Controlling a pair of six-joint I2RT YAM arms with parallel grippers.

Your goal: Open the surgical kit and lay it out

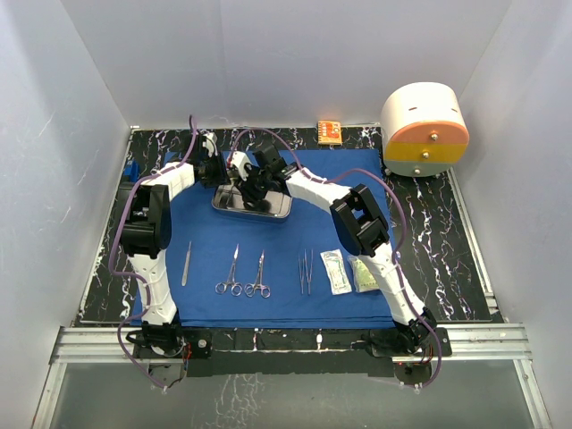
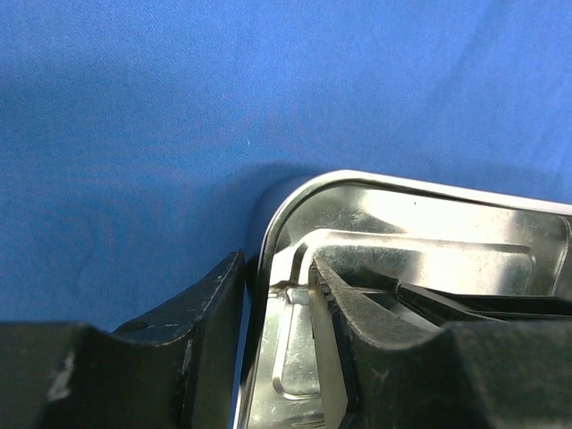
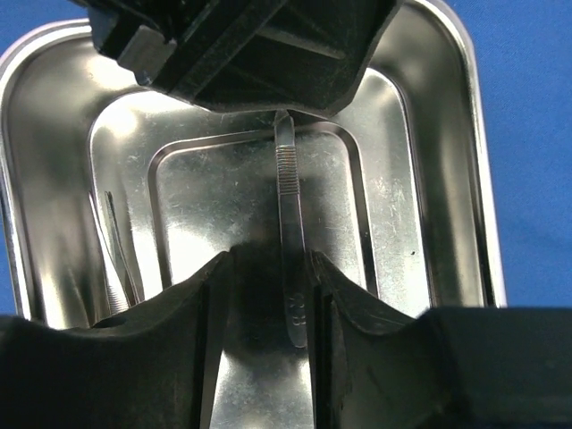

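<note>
The steel tray (image 1: 277, 207) lies at the back middle of the blue cloth. My left gripper is at the tray's left end, its fingers either side of the rim, part open. My right gripper is part open over the tray, a scalpel handle (image 3: 290, 214) lying lengthwise below its fingertips. Tweezers (image 3: 116, 259) lie at the tray's side in the right wrist view. Laid out along the front are a slim instrument (image 1: 187, 264), two ring-handled instruments (image 1: 234, 288), thin tweezers (image 1: 309, 273) and packets (image 1: 336, 273).
A drawer cabinet (image 1: 424, 125) stands at the back right, with an orange box (image 1: 329, 132) at the back wall. A blue object (image 1: 132, 170) is at the back left. The cloth's middle, in front of the tray, is clear.
</note>
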